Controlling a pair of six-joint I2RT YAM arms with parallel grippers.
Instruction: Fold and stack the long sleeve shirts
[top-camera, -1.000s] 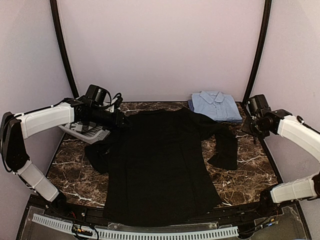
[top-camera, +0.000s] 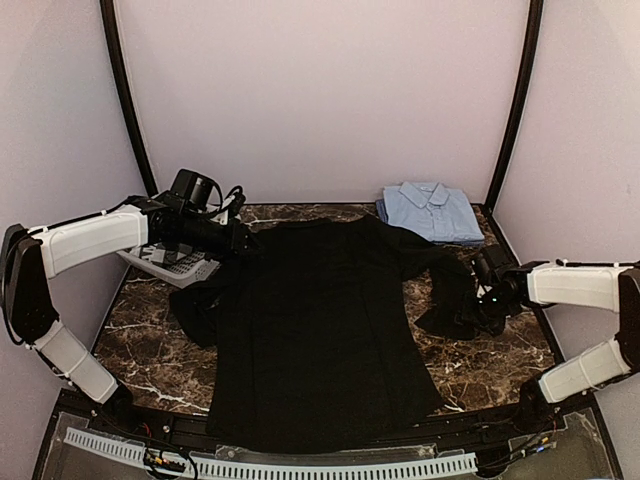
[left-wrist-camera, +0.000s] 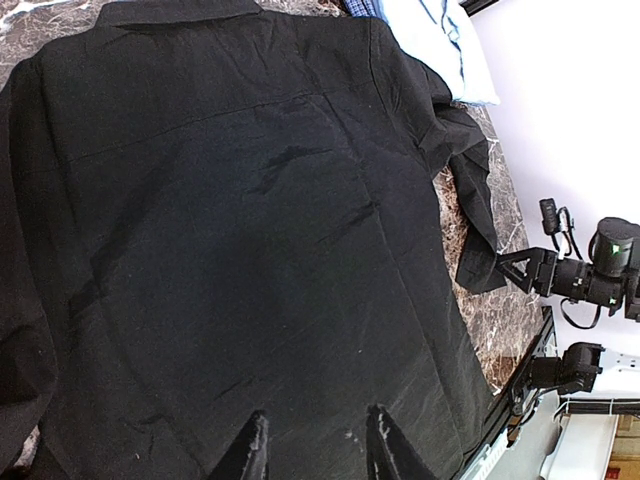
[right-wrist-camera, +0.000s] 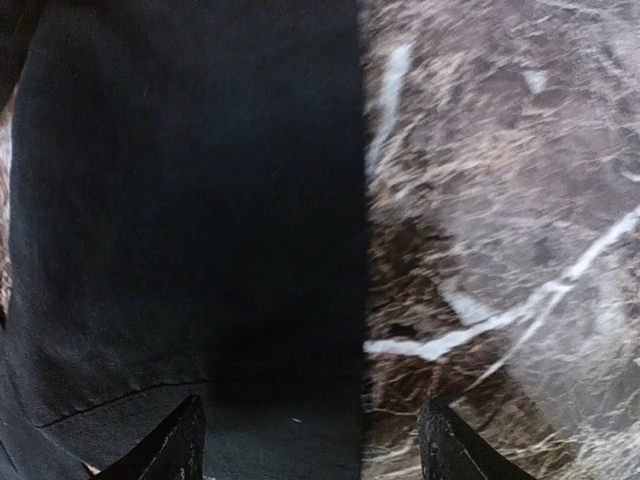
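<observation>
A black long sleeve shirt (top-camera: 310, 330) lies spread on the marble table, collar toward the back and hem at the front edge. Its right-hand sleeve (right-wrist-camera: 200, 220) bends down toward the front. Over the cuff end of that sleeve, my right gripper stands open, one finger above the cloth and the other above bare marble. My left gripper hovers over the shirt's upper left part, fingers parted with nothing between them. At the back right sits a folded light blue shirt (top-camera: 432, 212) on top of other folded cloth.
A grey basket (top-camera: 165, 268) stands at the back left, partly hidden by my left arm. Bare marble (top-camera: 150, 350) shows left of the shirt, and more lies to its right. Walls close in the sides and back.
My right arm has come forward and inward from the right wall, down to the sleeve's cuff end. The shirt and my left arm look unmoved.
</observation>
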